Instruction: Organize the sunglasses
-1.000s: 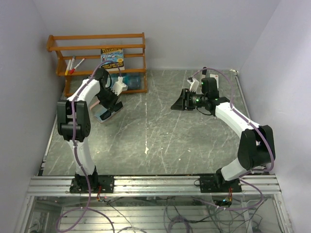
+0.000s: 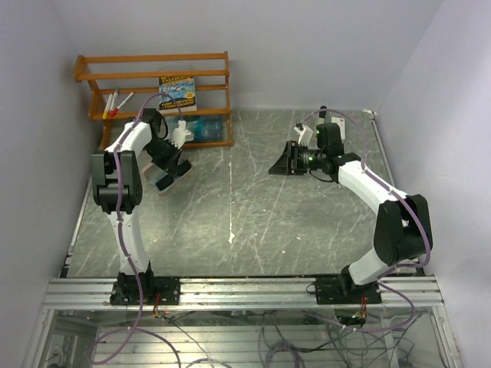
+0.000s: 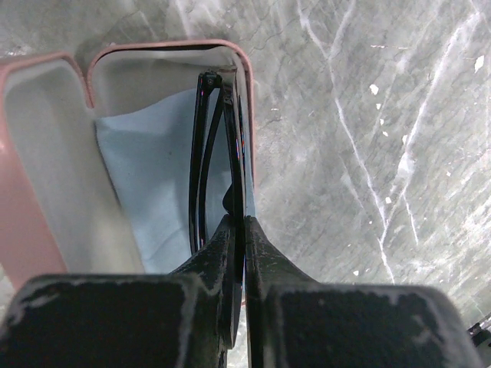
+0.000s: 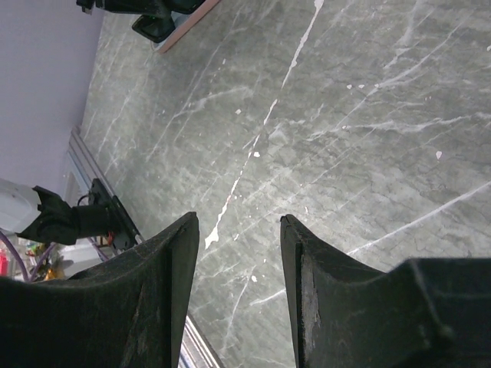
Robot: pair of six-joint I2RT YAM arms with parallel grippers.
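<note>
Black sunglasses (image 3: 198, 161) with folded temples are pinched in my left gripper, which is shut on them. They stand on edge over a pink-rimmed compartment box (image 3: 253, 123), close to its right wall, above a light-blue cloth (image 3: 146, 169). Whether they touch the cloth I cannot tell. From the top, the box (image 2: 159, 189) lies at the left of the table, partly covered by the left arm, with dark glasses (image 2: 164, 182) over it. My right gripper hangs open over the right half of the table, nothing between its fingers.
A wooden rack (image 2: 153, 75) with a book (image 2: 178, 93) and pens (image 2: 111, 103) stands at the back left, just behind the box. A dark item and a white item (image 2: 338, 126) lie behind the right arm. The table's middle is clear.
The left gripper has shifted slightly left over the box. The right arm looks still.
</note>
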